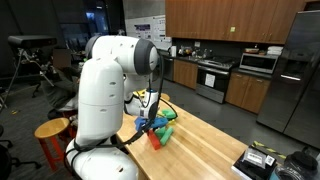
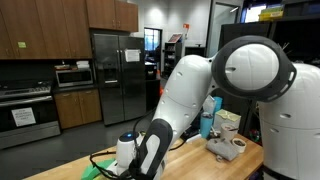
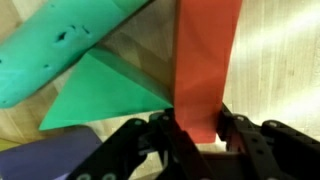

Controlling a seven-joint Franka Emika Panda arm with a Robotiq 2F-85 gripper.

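A long red block [image 3: 207, 50] runs up the wrist view, its near end between the fingers of my gripper, which is shut on it. To its left lies a green triangular block [image 3: 105, 90], its right tip close to the red block. Beyond that is a green rounded piece [image 3: 60, 40] with small dark marks. In exterior view 1 the red block [image 1: 154, 141] shows small at the table's near left, below the arm; the fingertips are hard to make out there.
A purple piece [image 3: 50, 157] fills the wrist view's lower left corner. Blue pieces [image 1: 150, 123] and a green piece [image 1: 166, 136] lie around the red block. A dark device [image 1: 255, 163] sits at the table's near right. The middle of the table [image 1: 205, 145] is bare.
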